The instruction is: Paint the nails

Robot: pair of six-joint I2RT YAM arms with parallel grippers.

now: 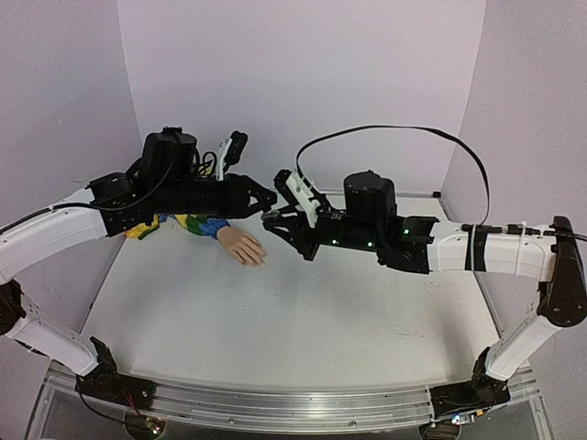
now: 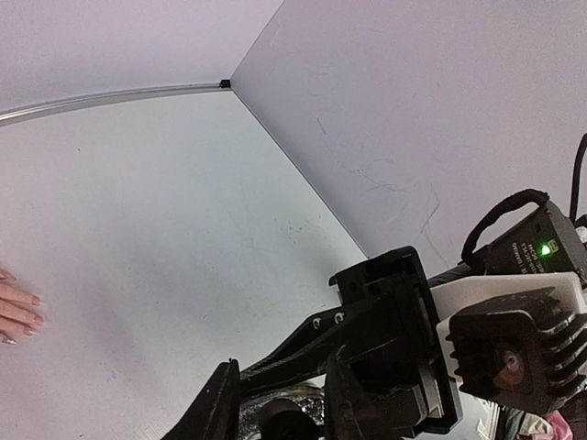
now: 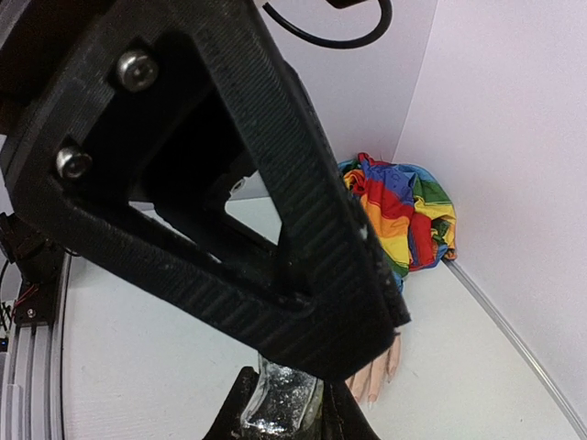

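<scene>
A small glittery nail polish bottle (image 3: 282,401) stands between the fingertips of my right gripper, which is shut on it. From the left wrist view its black cap (image 2: 288,422) shows between the fingers of my left gripper; slim gaps at the cap's sides leave that gripper open around it. Overhead, left gripper (image 1: 266,196) and right gripper (image 1: 271,218) meet tip to tip above the table. The model hand (image 1: 241,246) lies below and to the left, palm down, fingers pointing toward the middle. Nail colour is too small to tell.
A rainbow-coloured cloth (image 3: 404,215) covers the wrist end of the hand near the back left corner. White walls close in the table (image 1: 293,321) at the back and sides. Its front and right areas are bare.
</scene>
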